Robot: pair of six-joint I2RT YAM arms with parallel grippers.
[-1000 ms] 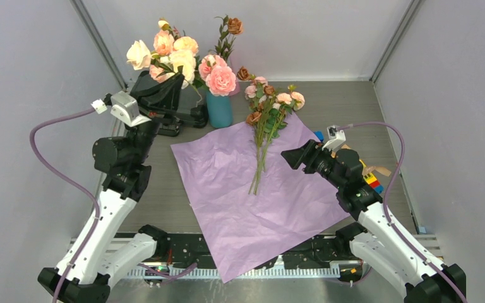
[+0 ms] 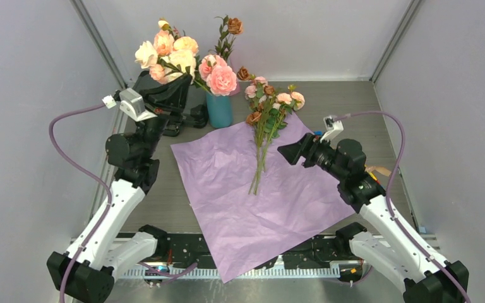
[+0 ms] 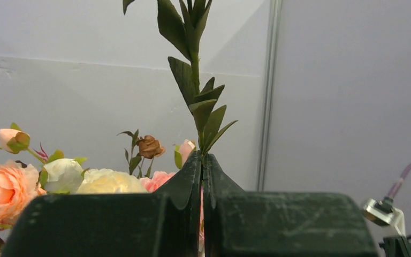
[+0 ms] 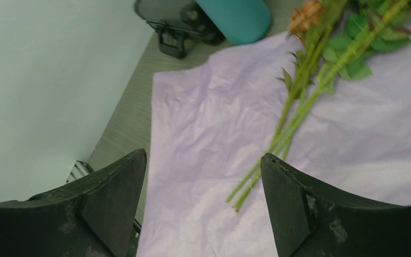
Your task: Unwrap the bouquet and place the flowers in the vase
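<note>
My left gripper [image 2: 186,79] is raised among the blooms above the teal vase [image 2: 220,110], shut on a leafy flower stem [image 3: 203,123] that rises from between its fingertips. The vase holds pink, cream and brown flowers [image 2: 221,81]. A bundle of loose flowers [image 2: 259,145] lies on the purple paper [image 2: 227,208], right of the vase. My right gripper [image 2: 284,153] stands open over the paper, just right of the stems, with nothing between its fingers; in the right wrist view the stems [image 4: 294,123] lie below it.
Dark equipment [image 4: 176,27] stands left of the vase. Colored blocks are partly hidden behind the right arm. Walls enclose the table on the left, back and right. Bare table shows at the back right.
The left arm and gripper have moved rightward toward the vase over the last second. The right gripper has shifted slightly left and down in the top view.
</note>
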